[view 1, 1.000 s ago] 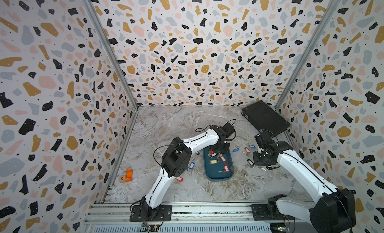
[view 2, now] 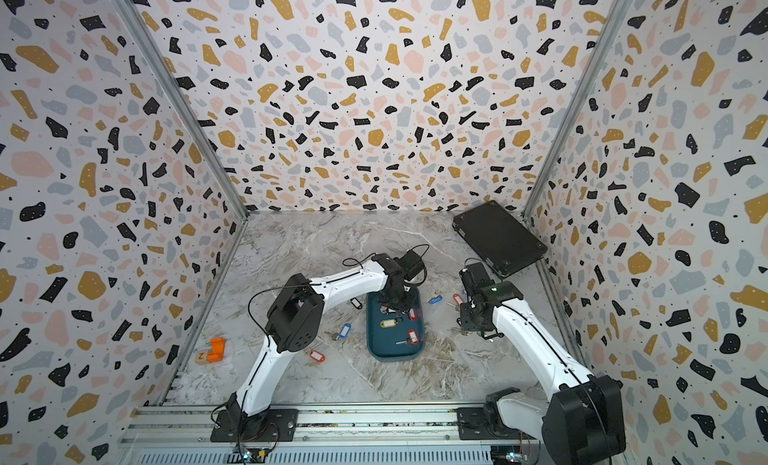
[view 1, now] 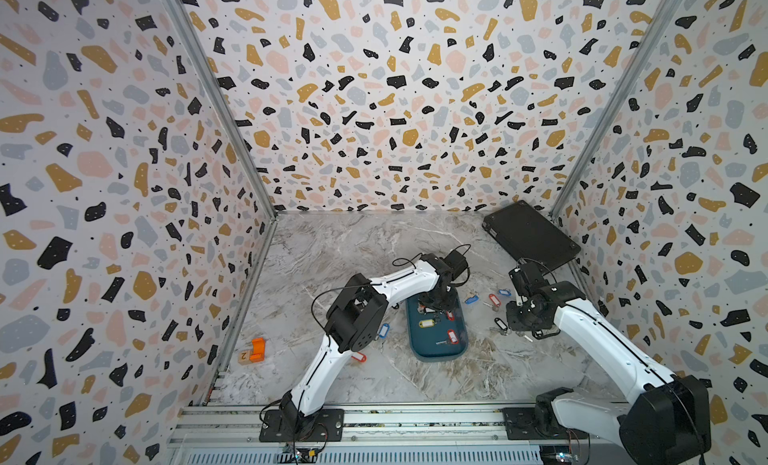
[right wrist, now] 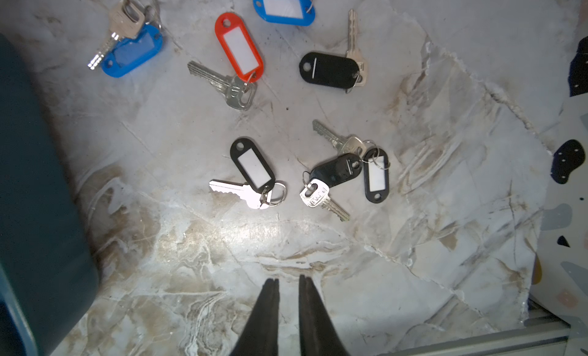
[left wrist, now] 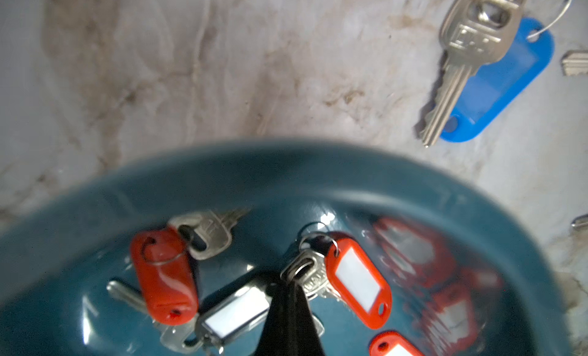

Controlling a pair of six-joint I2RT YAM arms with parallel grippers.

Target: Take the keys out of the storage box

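Observation:
My left gripper is down inside the teal storage box (view 1: 436, 354), fingers shut among keys with a red tag (left wrist: 358, 282), a white-faced tag (left wrist: 235, 313) and a folded red tag (left wrist: 164, 276); whether anything is between them is hidden. A yellow tag (view 1: 426, 323) and further red tags lie in the box. My right gripper is over the table right of the box, fingertips slightly apart with nothing visible between them; keys with black tags (right wrist: 251, 163), red (right wrist: 239, 46) and blue tags (right wrist: 284, 5) lie below it.
A black flat case (view 1: 530, 233) lies at the back right, an orange object (view 1: 257, 349) at the far left. More tagged keys, one blue (view 2: 345, 330), lie left of the box. The table's back left is clear.
My left gripper and wrist have moved slightly down and toward the front into the box over the last second. The right arm has not moved.

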